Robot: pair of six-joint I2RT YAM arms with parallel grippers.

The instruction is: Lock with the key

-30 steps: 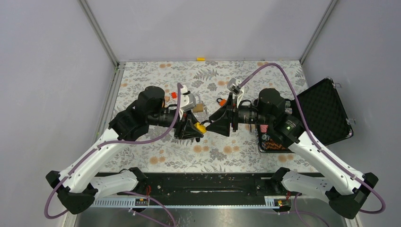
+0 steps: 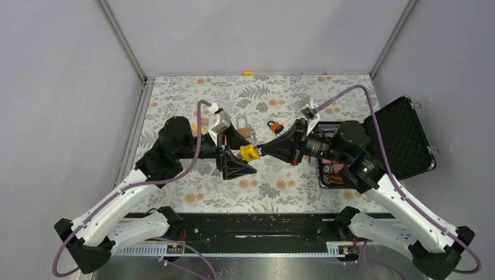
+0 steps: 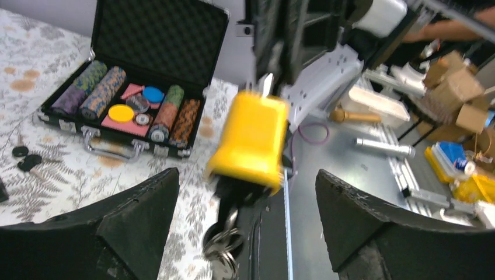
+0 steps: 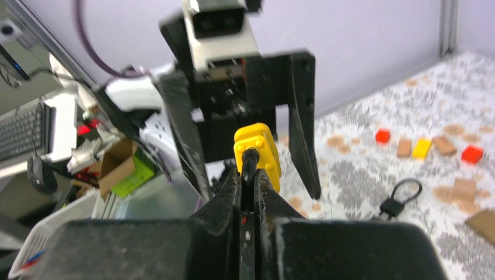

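Observation:
A yellow padlock (image 2: 249, 153) is held in the air, my right gripper (image 2: 263, 150) shut on its shackle. In the right wrist view a dark, narrow part of the shackle (image 4: 250, 169) runs from the closed fingers to the yellow body. My left gripper is open, its fingers (image 3: 137, 201) spread on either side of the padlock and apart from it. Blurred in the left wrist view, a dark piece and a metal ring (image 3: 223, 240) hang below the yellow body, seemingly the key and its ring. How the key sits and whether the shackle is closed cannot be told.
An open black case (image 2: 403, 140) with colourful contents stands at the right. On the table lie an orange padlock (image 2: 275, 126), a brass padlock (image 2: 244, 132), small blocks (image 4: 421, 148) and loose keys (image 3: 29, 160). The table front is clear.
The left gripper has opened from around the yellow padlock and shifted slightly left. The right gripper has closed on the shackle, and moved a little right with the padlock.

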